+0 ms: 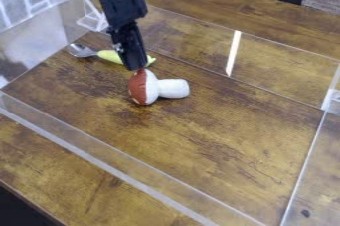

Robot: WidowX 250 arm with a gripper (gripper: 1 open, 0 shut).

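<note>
My dark gripper reaches down from the upper left, its tip just above and behind a red-and-white mushroom-shaped object lying on its side on the wooden surface. Behind the gripper, a pale yellow-green elongated object is partly hidden, beside a silver spoon-like piece. The fingers look close together; whether anything is between them is hard to see.
Clear plastic walls surround the wooden work area. The right and front parts of the surface are clear. A white rack-like structure stands at the back left.
</note>
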